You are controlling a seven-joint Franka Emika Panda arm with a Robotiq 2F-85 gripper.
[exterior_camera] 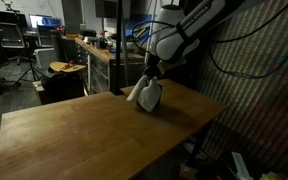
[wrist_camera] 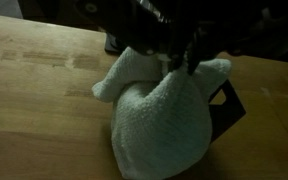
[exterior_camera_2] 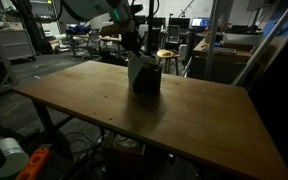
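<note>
A whitish cloth (wrist_camera: 162, 125) hangs bunched below my gripper, which is shut on its upper part. Behind and partly under the cloth stands a black box (wrist_camera: 227, 112) on the wooden table. From the second exterior view, the cloth (exterior_camera_2: 136, 68) covers the near left part of the box (exterior_camera_2: 152, 82), and the gripper is low, just over it. Exterior view 1 has the cloth (exterior_camera: 148, 96) draped at the box's top, hiding most of it. How much cloth lies inside the box cannot be told.
The wooden table (exterior_camera: 64, 140) is bare on both sides of the box. A dark upright post (exterior_camera: 117, 50) rises at the table's far edge. Chairs and desks stand in the background.
</note>
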